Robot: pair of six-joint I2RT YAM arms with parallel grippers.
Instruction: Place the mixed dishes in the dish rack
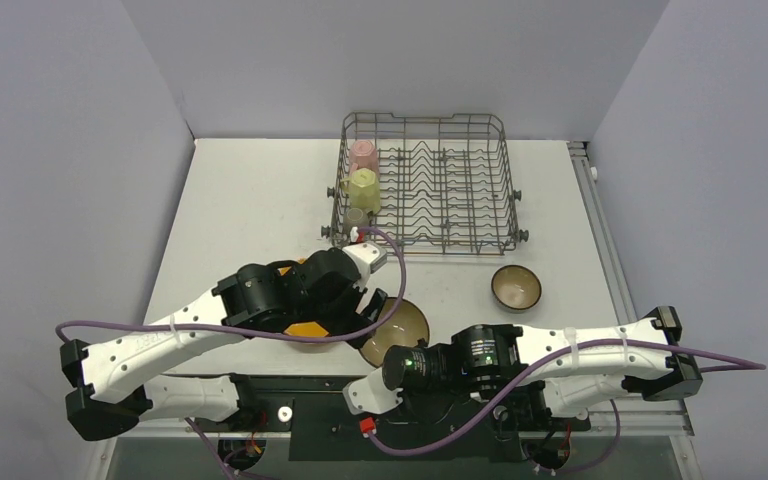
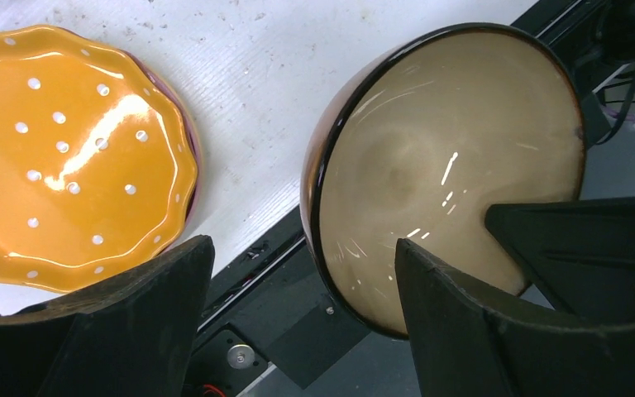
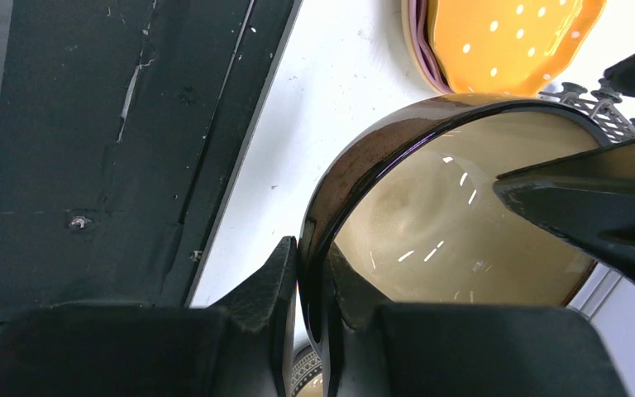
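My right gripper is shut on the near rim of a large brown bowl (image 3: 455,215), which is tilted in the right wrist view. Over the opposite side reaches my left gripper, its fingers apart: one finger (image 2: 463,318) overlaps the bowl's inside and the other is outside the rim. Contact on that side cannot be told. To the left, orange dotted scalloped dishes (image 2: 74,149) rest stacked on the counter, partly hidden by the left arm from above. A smaller brown bowl (image 1: 516,287) sits at the right. The wire dish rack (image 1: 450,190) stands behind.
Along the rack's left side are a pink cup (image 1: 363,155), a yellow-green cup (image 1: 362,190) and a greyish cup (image 1: 356,220). The rack's middle and right are empty. Clear counter (image 1: 250,200) extends left of it.
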